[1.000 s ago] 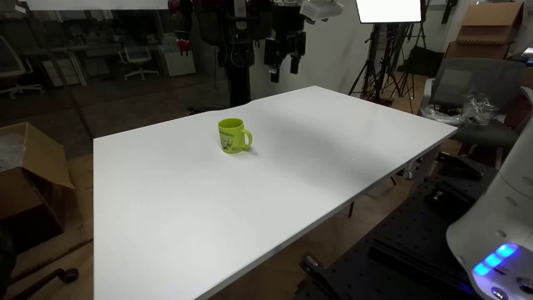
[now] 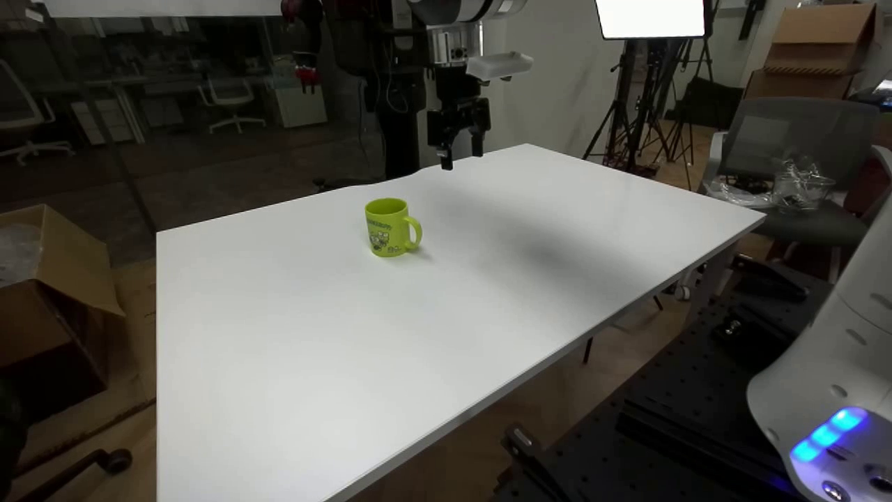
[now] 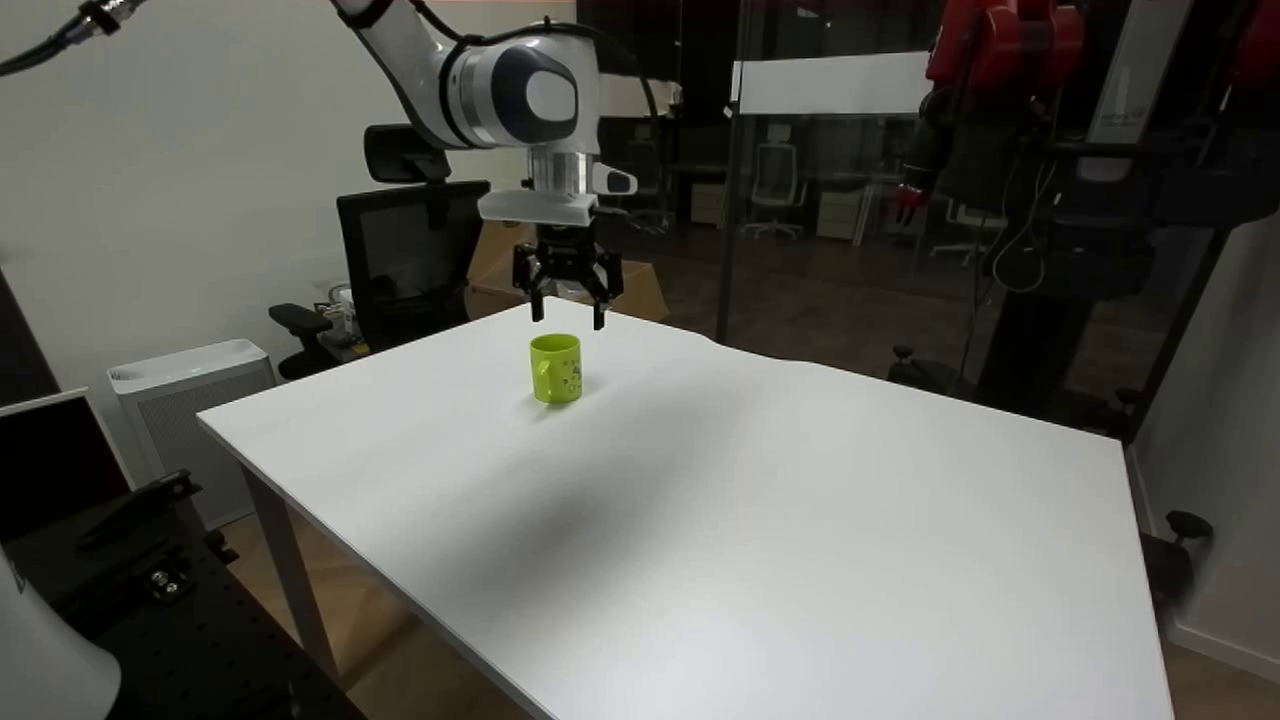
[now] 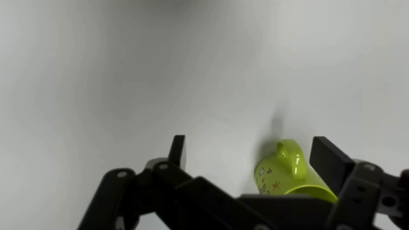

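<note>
A lime-green mug [image 2: 387,226] with printed figures stands upright on the white table [image 2: 276,351], apart from my gripper [image 2: 463,160]. From the other side, the mug [image 3: 555,370] shows its handle toward the camera, while my gripper [image 3: 567,322] hangs above and behind it with fingers apart and nothing between them. In the wrist view the mug [image 4: 276,174] lies at the lower right, its handle near the right finger [image 4: 329,163]. The gripper's palm [image 4: 245,210] hides part of its rim.
The tabletop around the mug is bare. A cardboard box [image 2: 58,293] sits on the floor beyond the left edge. A chair [image 2: 786,167] stands past the far right, and a red-and-black machine [image 3: 1008,72] is behind the table.
My gripper has come down and shifted left in exterior view 1, nearer the mug. The mug has stayed in place.
</note>
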